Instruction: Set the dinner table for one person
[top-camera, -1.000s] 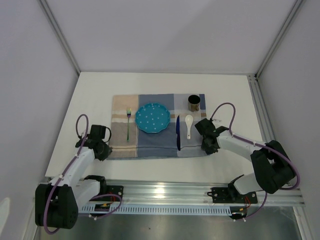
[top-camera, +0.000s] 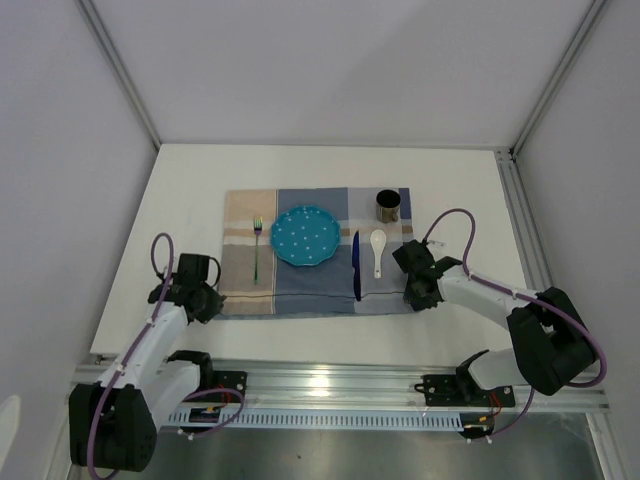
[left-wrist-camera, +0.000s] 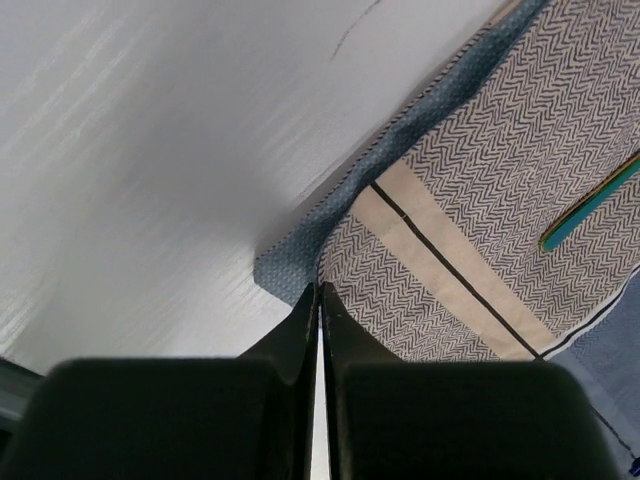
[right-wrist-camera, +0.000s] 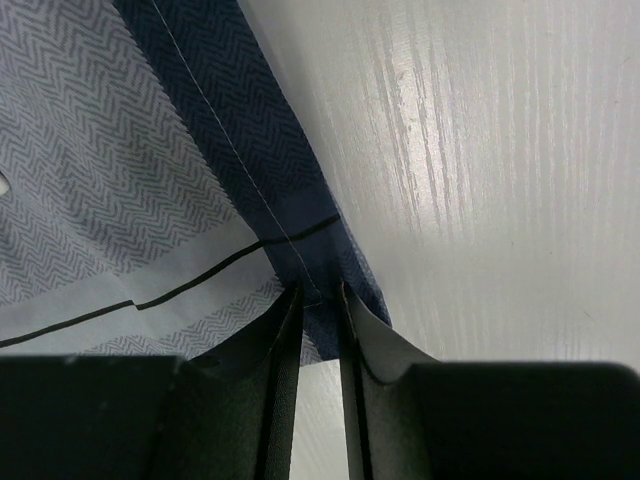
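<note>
A plaid placemat (top-camera: 315, 285) holds a teal plate (top-camera: 305, 236), a green fork (top-camera: 256, 248) on its left, a dark blue knife (top-camera: 356, 265) and white spoon (top-camera: 378, 254) on its right, and a mug (top-camera: 388, 206) at the back right corner. My left gripper is shut at the mat's left front corner, where the edge is creased; only the cloth shows at its tips. My right gripper is at the mat's front right corner, its fingertips slightly apart over the dark cloth; whether they pinch it is unclear.
The white tabletop (top-camera: 310, 164) is clear around the placemat. A metal rail runs along the front edge, and walls stand at the back and sides.
In the top view my left arm has shifted slightly; the right arm has moved very little. The plate, cutlery and mug have not moved.
</note>
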